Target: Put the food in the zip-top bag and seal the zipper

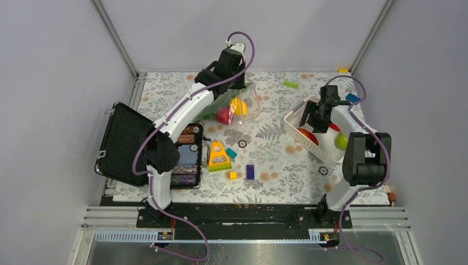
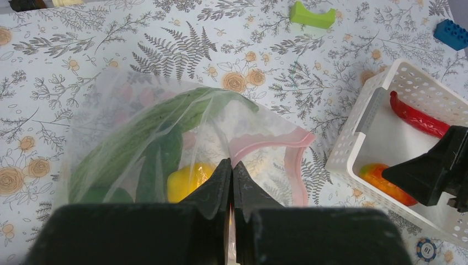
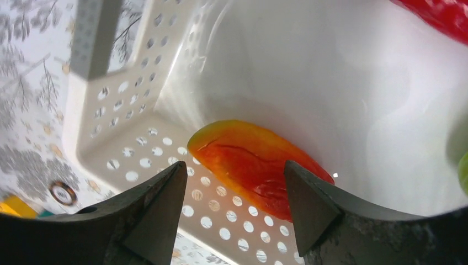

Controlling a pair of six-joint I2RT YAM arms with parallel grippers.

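Note:
The clear zip bag [image 1: 251, 110] holds green vegetables, a yellow food [image 2: 187, 182] and a red one. My left gripper is shut on the bag's pink-edged rim, pinching it upright. The white basket [image 1: 293, 126] on the right holds an orange-red pepper [image 3: 254, 160], a red chili [image 2: 414, 116] and a green round food [image 1: 341, 142]. My right gripper hangs open over the basket, the orange-red pepper below and between its fingertips.
An open black case [image 1: 124, 143] lies at the left. A yellow toy [image 1: 219, 155], small blocks and rings lie in the middle foreground. A green block [image 1: 291, 83] is at the back.

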